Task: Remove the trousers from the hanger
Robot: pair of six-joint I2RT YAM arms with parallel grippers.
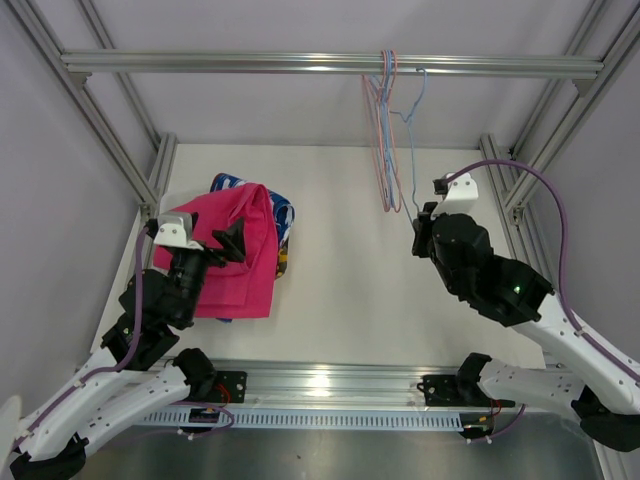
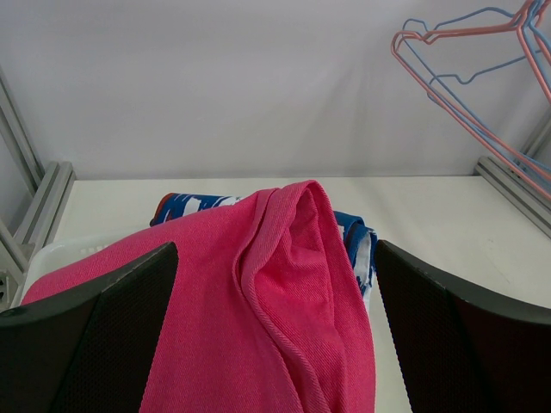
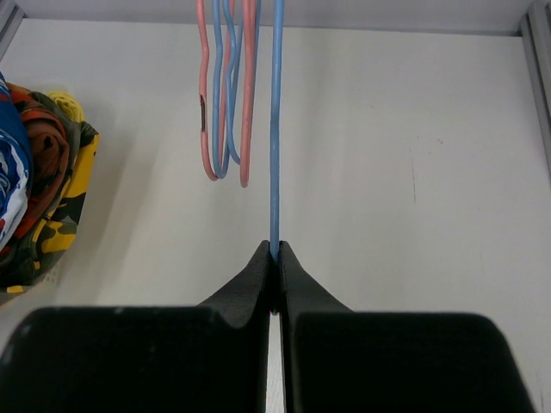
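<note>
Pink cloth (image 1: 235, 285) lies piled with blue patterned cloth (image 2: 181, 206) and camouflage cloth (image 3: 65, 215) at the table's left; I cannot tell whether any is trousers. My left gripper (image 1: 215, 245) stands open over the pile. My right gripper is shut on a blue wire hanger (image 3: 275, 129), pulled toward the front right of the bunch of pink and blue hangers (image 1: 386, 140) hanging from the rail.
The metal rail (image 1: 250, 62) crosses the back above the white table (image 1: 350, 280). The middle and right of the table are clear. Frame posts edge both sides.
</note>
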